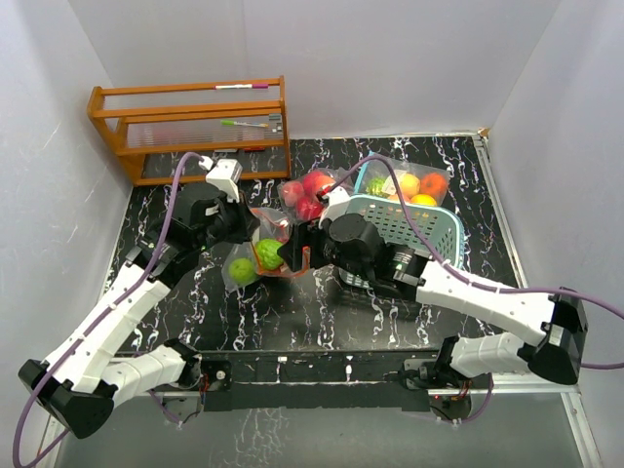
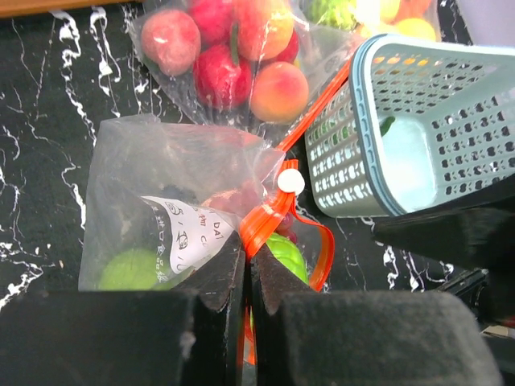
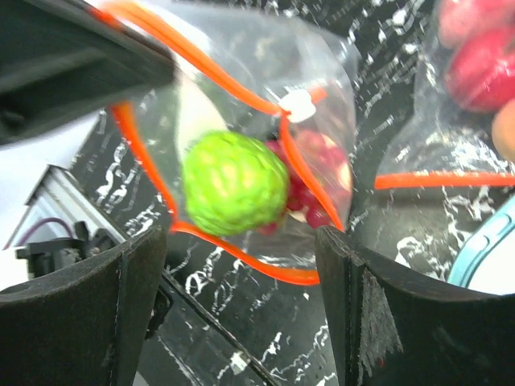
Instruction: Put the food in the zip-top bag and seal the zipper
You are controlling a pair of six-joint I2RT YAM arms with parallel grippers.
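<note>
A zip bag (image 2: 145, 161) with orange zipper edges holds a green round vegetable (image 3: 233, 181) and red fruits behind it; a pale green shape shows through its lower plastic. My left gripper is shut on the bag's orange zipper edge, near a white slider (image 2: 291, 181). My right gripper stands part open just to the right of the green vegetable, nothing clearly between its fingers. In the top view both grippers are close around the bag's mouth.
A mint basket (image 2: 442, 112) sits right of the bag. Bags of peaches (image 2: 278, 92) and mixed fruit (image 1: 424, 185) lie behind. A wooden rack (image 1: 185, 107) stands at the back left.
</note>
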